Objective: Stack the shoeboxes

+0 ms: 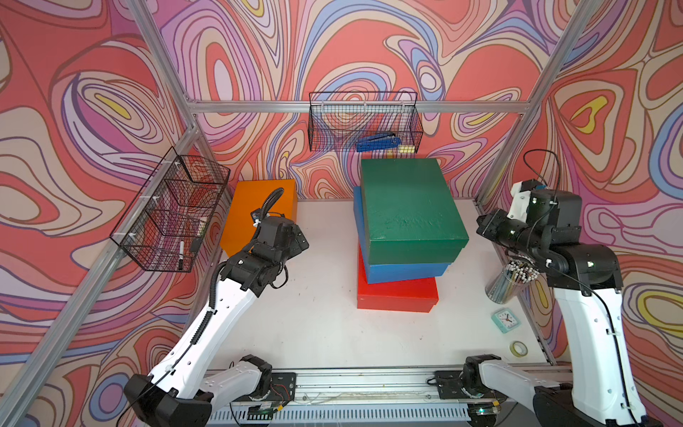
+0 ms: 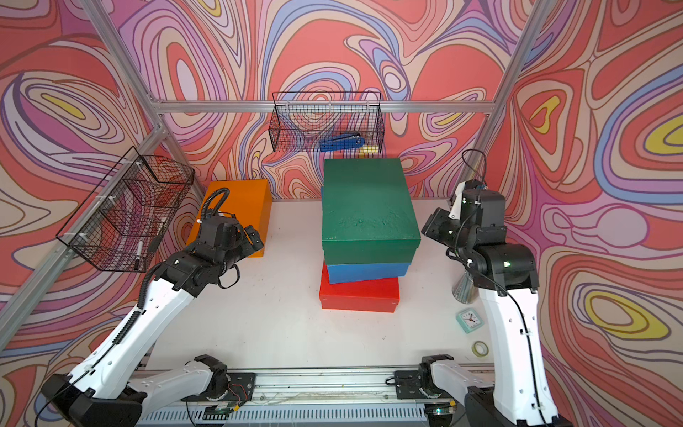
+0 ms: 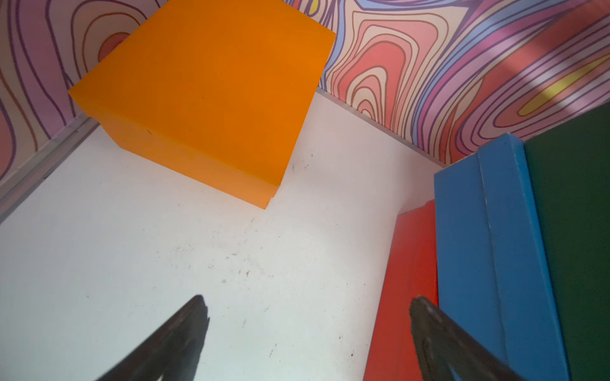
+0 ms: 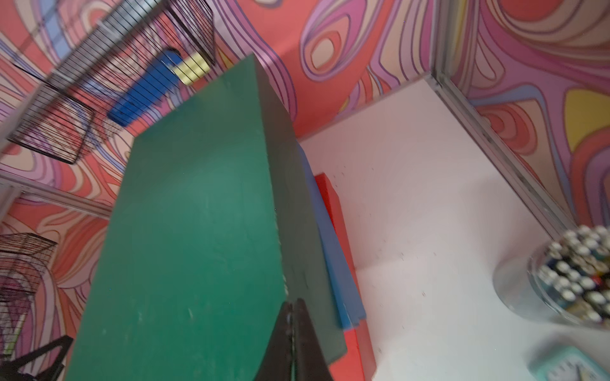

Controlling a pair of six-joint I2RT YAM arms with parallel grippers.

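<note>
A green shoebox [image 1: 409, 203] lies on top of a blue shoebox [image 1: 409, 271], which rests on a red shoebox [image 1: 396, 294]. The three are slightly out of line, with red jutting out at the front. Apart from this pile, at the back left of the table, is an orange shoebox [image 3: 213, 82]. My left gripper is open, raised above the bare table between orange box and pile, nothing between its fingers. Raised to the right of the pile is my right gripper; its fingers are together, nothing visible between them.
A wire basket [image 1: 365, 128] hangs on the back wall, another basket [image 1: 170, 213] at the left. On the table's right edge stand a container of pens [image 1: 506, 282], a small clock [image 1: 506, 319] and a tape roll [image 1: 518, 348]. The front left table is clear.
</note>
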